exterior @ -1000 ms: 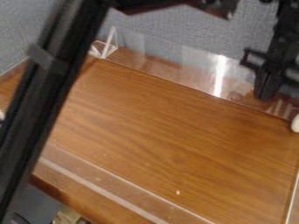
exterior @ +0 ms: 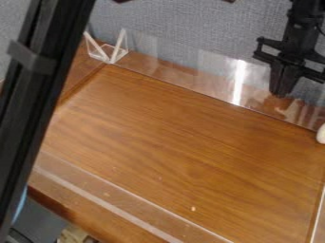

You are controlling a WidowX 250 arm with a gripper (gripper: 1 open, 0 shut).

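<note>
A black robot gripper (exterior: 282, 84) hangs at the top right of the camera view, over the back right of the wooden tray surface (exterior: 178, 152). Its fingers point down and look shut, with nothing visible between them. A small white rounded object (exterior: 320, 134) is cut off at the right edge, below and right of the gripper.
A clear plastic rim (exterior: 191, 72) runs along the back. A white angled bracket (exterior: 114, 49) stands at the back left corner. A dark vertical bar (exterior: 38, 95) crosses the left foreground. The middle of the wooden surface is clear.
The gripper has risen slightly since one second ago. The dark bar in the left foreground has shifted left and is no longer blurred.
</note>
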